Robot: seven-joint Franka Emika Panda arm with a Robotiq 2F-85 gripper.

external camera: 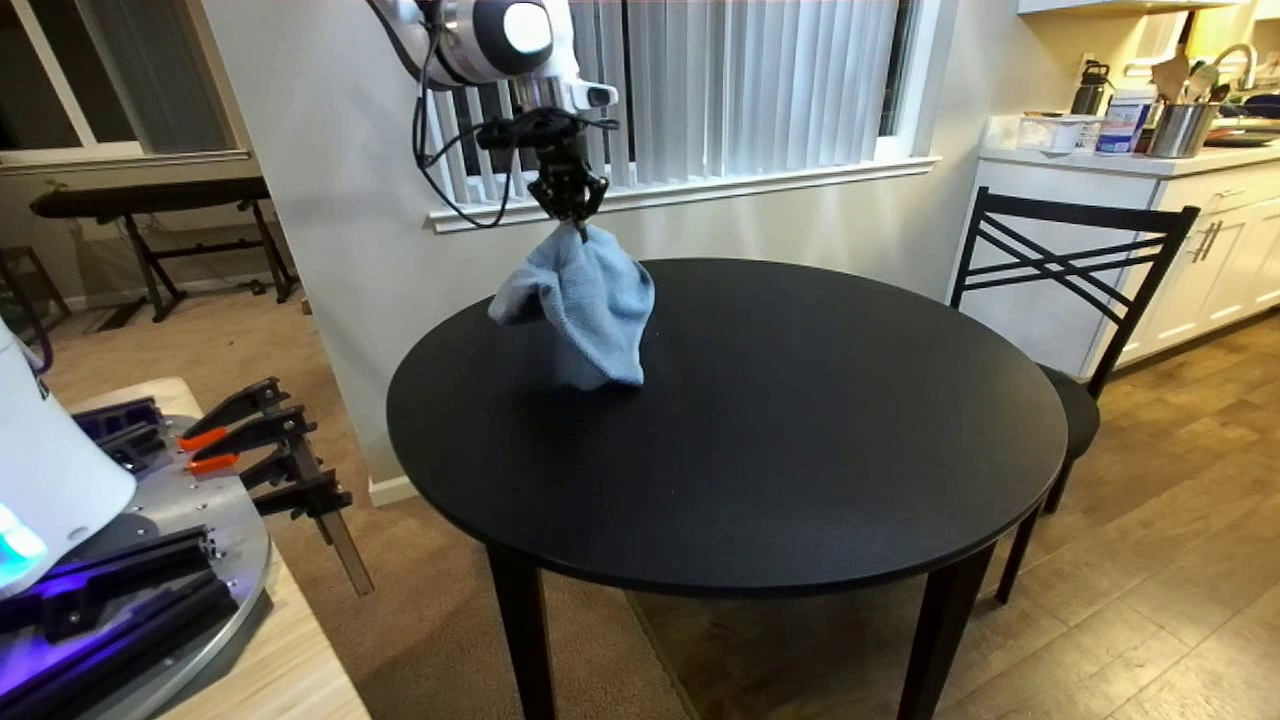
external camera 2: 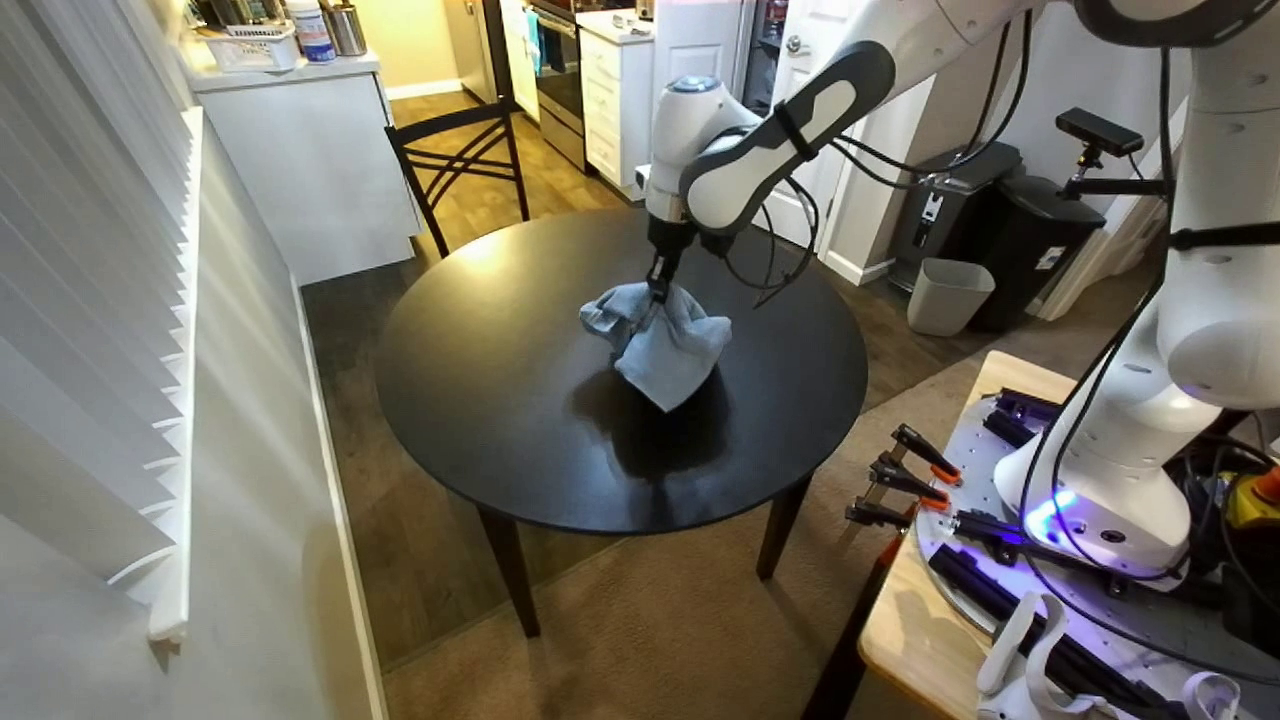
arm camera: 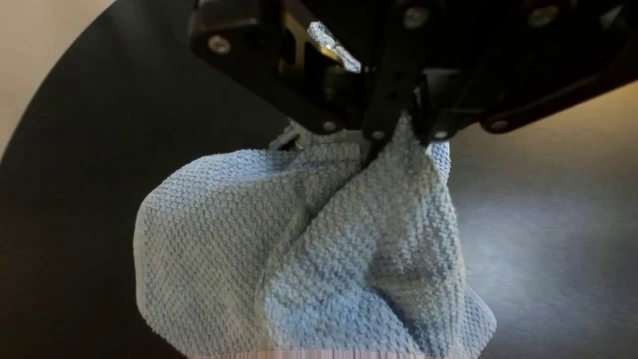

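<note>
A light blue textured cloth (external camera: 596,306) hangs bunched from my gripper (external camera: 581,226) over the left part of the round black table. In exterior view 2 the cloth (external camera 2: 672,354) droops in folds beneath the gripper (external camera 2: 659,288), its lower corner close above the tabletop (external camera 2: 516,396); whether it touches cannot be told. Up close in the wrist view, the gripper is shut on a pinched fold at the top of the cloth (arm camera: 359,251), which spreads wide below and covers part of the fingertips.
A black chair (external camera: 1068,264) stands at the table's far right edge. The window sill (external camera: 696,192) and wall lie behind the table. Clamps (external camera 2: 906,474) stick out from the robot's wooden stand (external camera 2: 912,636). Apart from the cloth, the tabletop is bare.
</note>
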